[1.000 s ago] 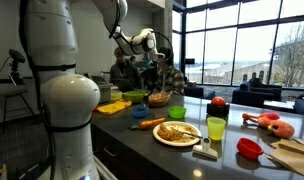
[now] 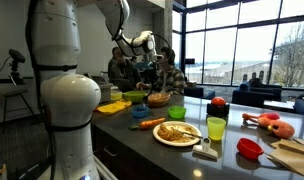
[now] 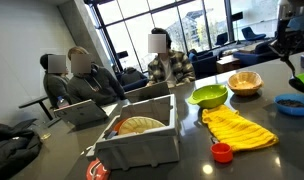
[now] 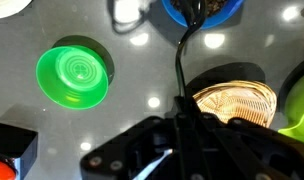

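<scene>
My gripper is shut on the handle of a black spoon-like utensil [image 4: 180, 62]. In the wrist view the utensil reaches up toward a blue bowl [image 4: 228, 12] with dark brown bits in it, and its far end overlaps the bowl at the frame's top. Exterior view 2 shows the black utensil [image 3: 297, 84] hanging down just above the blue bowl [image 3: 295, 107]; contact with the contents cannot be told. From exterior view 1, the gripper [image 2: 149, 73] is small, over the far left part of the table.
A green bowl [image 4: 74, 77] and a wicker basket [image 4: 235, 105] stand near the blue bowl. A yellow cloth [image 3: 239, 128], a red cup [image 3: 222, 152] and a grey bin [image 3: 137, 148] are on the table. A plate of food [image 2: 179, 142] lies nearer the arm's base.
The arm's end has shifted slightly over the far part of the table. The bowls and plate stay in place.
</scene>
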